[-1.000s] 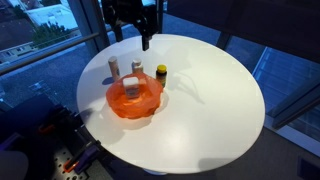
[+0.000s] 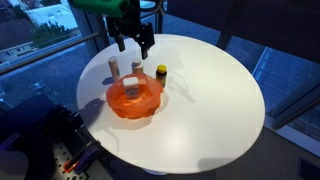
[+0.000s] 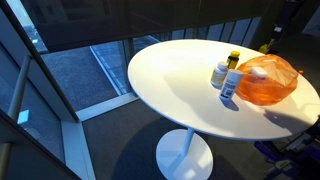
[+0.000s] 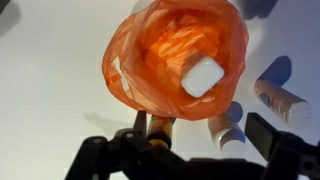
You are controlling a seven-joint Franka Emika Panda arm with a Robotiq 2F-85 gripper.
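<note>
On the white table rests an orange plastic bag (image 2: 135, 97), its mouth open upward. Within it a white bottle (image 4: 202, 76) shows in the wrist view, its cap or end facing up. Above the back-left part of the table hangs my gripper (image 2: 135, 46), open with nothing between its fingers. Three bottles stand close to the bag: a dark one with a yellow cap (image 2: 161, 75), a white one (image 2: 138, 68) and another pale one (image 2: 114, 68). In the wrist view, the gripper's fingers (image 4: 130, 150) lie over the near side of the bottles, apart from them.
The right and front of the round white table (image 2: 215, 95) are bare. Windows and dark blinds stand around the table. A dark device with cables (image 2: 60, 140) is at the left of exterior view 1.
My gripper has shifted very slightly, and a green-lit part of the arm now shows at the top. The bag and bottles have stayed in place.
</note>
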